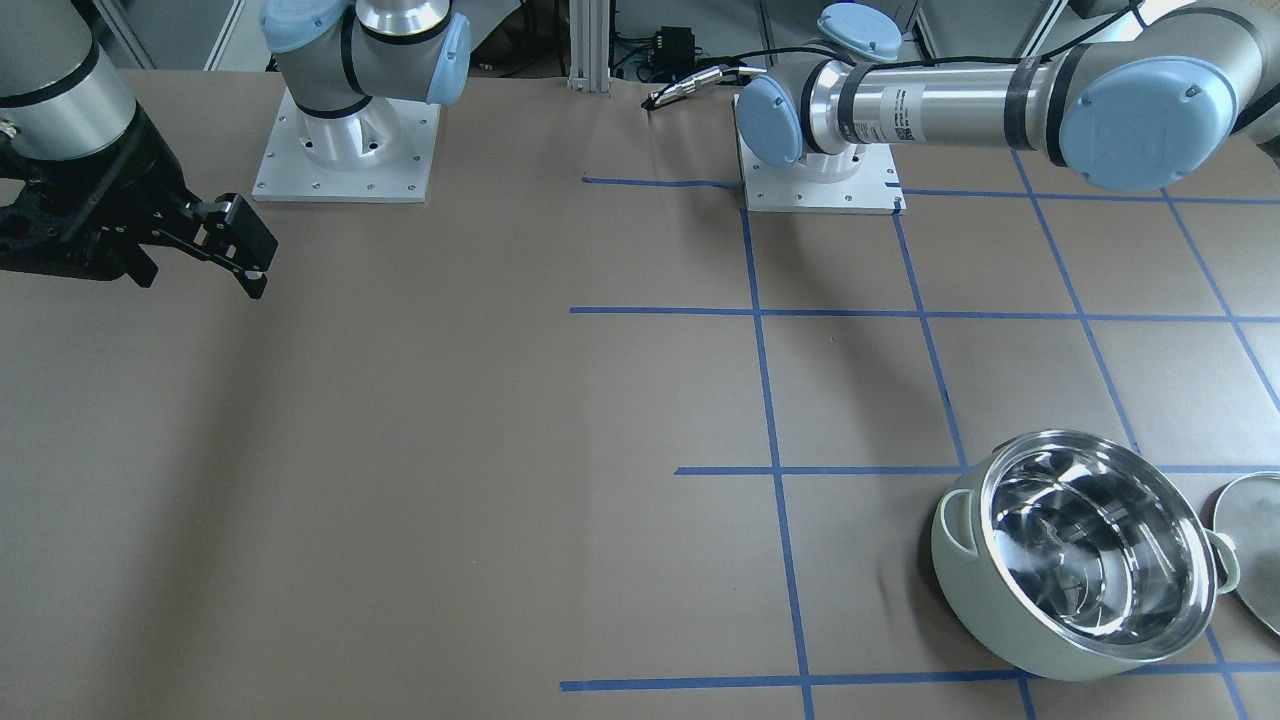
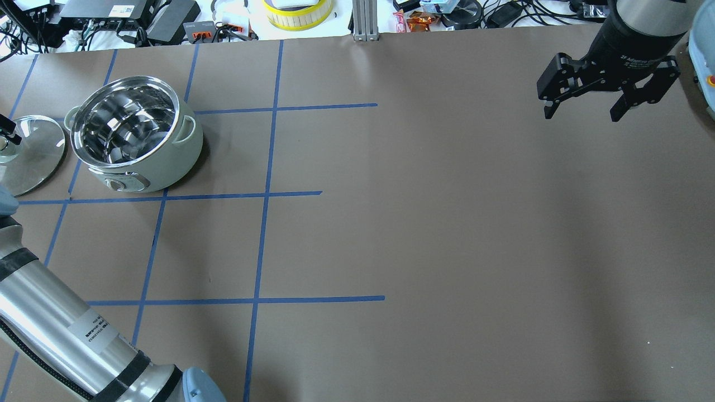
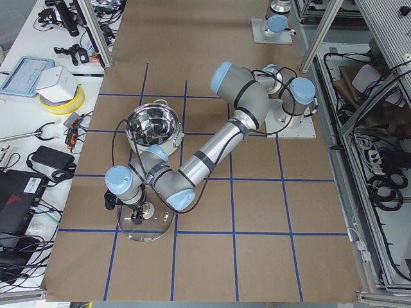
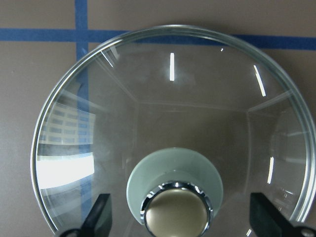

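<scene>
A glass lid (image 4: pixel 187 69) with a steel rim fills my wrist view, lying on the table; its knob (image 4: pixel 176 212), silver-topped on a pale base, sits between the two fingertips of my open gripper. The left view shows my gripper above that lid (image 3: pixel 154 224). A pale grey pot (image 1: pixel 996 600) with a steel interior stands uncovered beside the lid, at the lower right of the front view and upper left of the top view (image 2: pixel 154 174).
A second arm's black gripper (image 2: pixel 596 87) hangs at the top view's upper right. Cables and equipment crowd the side bench (image 3: pixel 16 115). The taped table (image 2: pixel 456 221) is clear through its middle.
</scene>
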